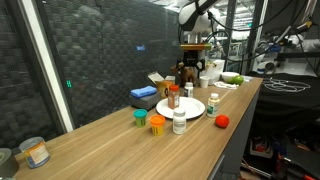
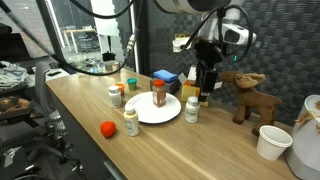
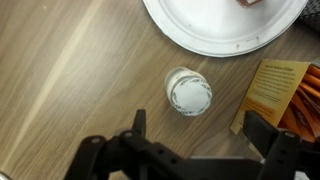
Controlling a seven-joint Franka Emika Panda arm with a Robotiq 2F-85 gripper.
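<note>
A white-capped bottle (image 3: 188, 91) stands upright in the wrist view, seen from above, between and a little beyond my fingertips. My gripper is open, with nothing held between its fingers. In exterior view 2 the gripper (image 2: 206, 92) hangs pointing down, above and slightly right of that bottle (image 2: 192, 109). Beside the bottle lies the white plate (image 2: 155, 108), with a red-brown jar (image 2: 159, 93) on it. Exterior view 1 has the gripper (image 1: 192, 68) over the far part of the counter, above the bottle (image 1: 189, 90).
An orange box of packets (image 3: 275, 88) stands close to the right finger. Nearby are a brown moose figure (image 2: 257, 98) and a white cup (image 2: 271, 142). A red ball (image 2: 107, 129) and another bottle (image 2: 131, 122) sit near the front edge. The front right wood is clear.
</note>
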